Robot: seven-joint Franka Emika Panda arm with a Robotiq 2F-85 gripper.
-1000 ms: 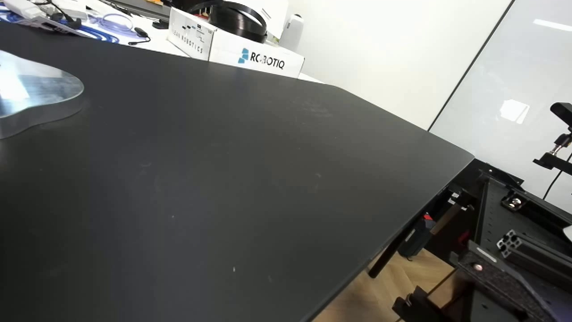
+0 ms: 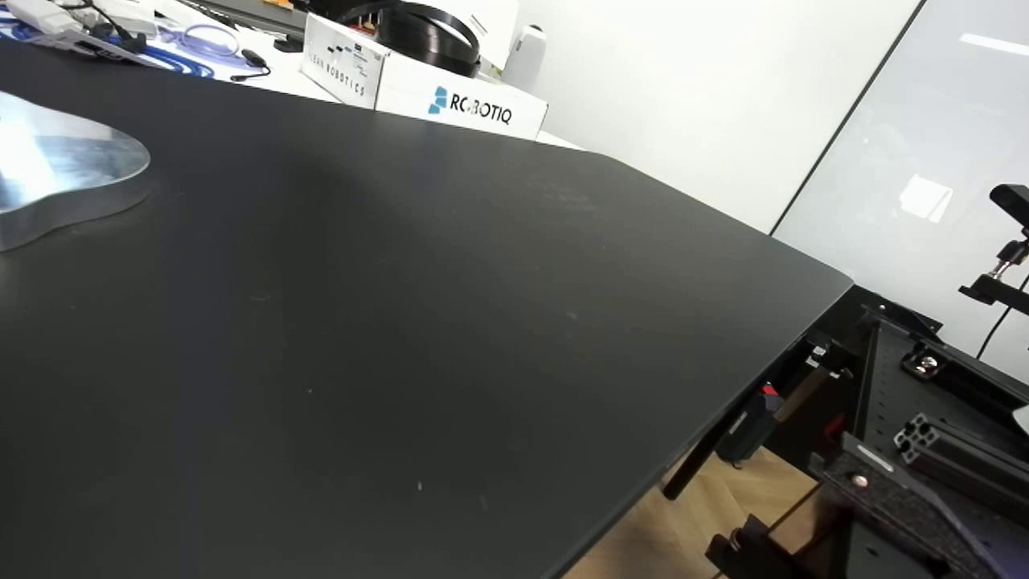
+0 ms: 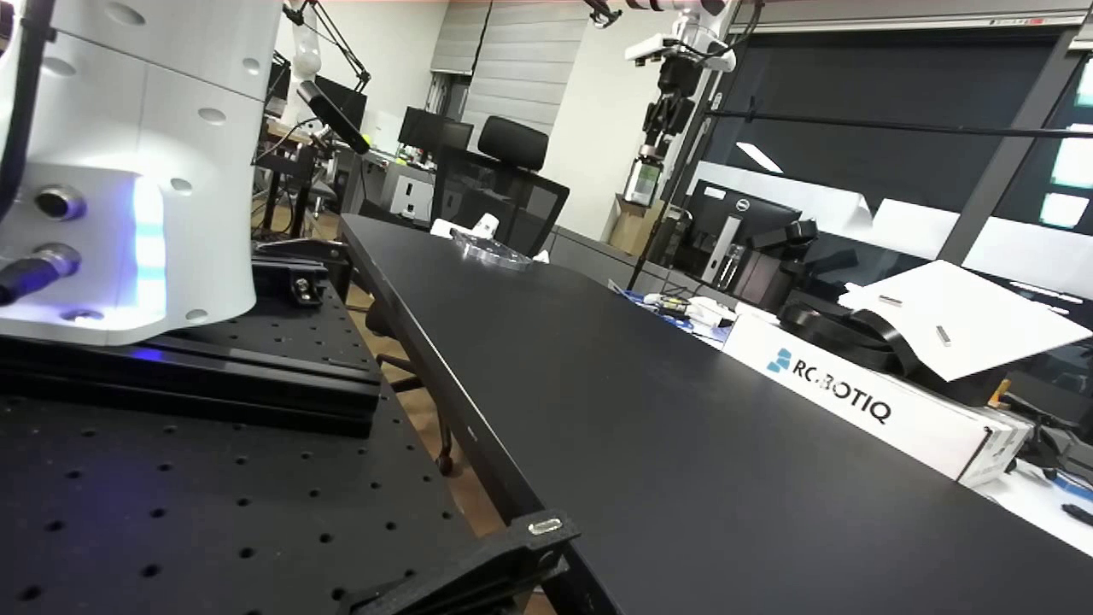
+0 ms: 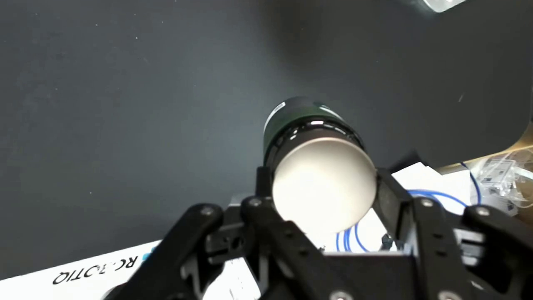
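In the wrist view a dark jar with a cream, round lid [image 4: 325, 185] sits between the two fingers of my gripper, which is shut on it. The second exterior view shows the gripper [image 3: 656, 149] high above the far part of the table, pointing down. There the jar [image 3: 642, 183] hangs from the fingertips, clear of the tabletop, with a pale greenish label. The first exterior view shows neither jar nor gripper.
A clear, curved-edged dish [image 3: 492, 249] lies at the far end of the black table [image 3: 615, 410]; part of it [image 2: 67, 164] shows at the left in the first exterior view. A white Robotiq box [image 3: 850, 384] stands along the back edge. Most of the tabletop is bare.
In the first exterior view, a soft shadow on the far part of the table looks darker now. The objects there have not moved.
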